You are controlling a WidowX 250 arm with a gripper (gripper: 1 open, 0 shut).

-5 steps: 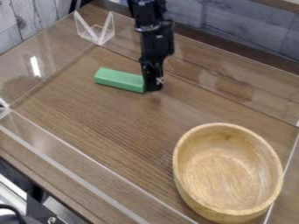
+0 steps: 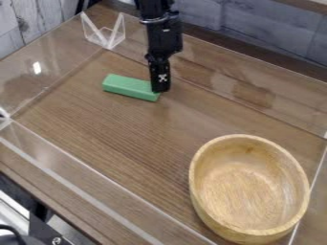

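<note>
A black robot gripper (image 2: 160, 78) hangs from the top centre of the camera view, its tip at the right end of a green block (image 2: 129, 86) lying on the wooden table. The gripper looks shut; whether it touches the block cannot be told, and nothing shows between its fingers.
A large pale round bowl (image 2: 248, 186) sits at the front right. The table (image 2: 115, 144) is bare around the block and across the middle. Clear plastic pieces stand at the back left and left edge.
The gripper moved slightly up and left from one second ago. The green block shows no visible change.
</note>
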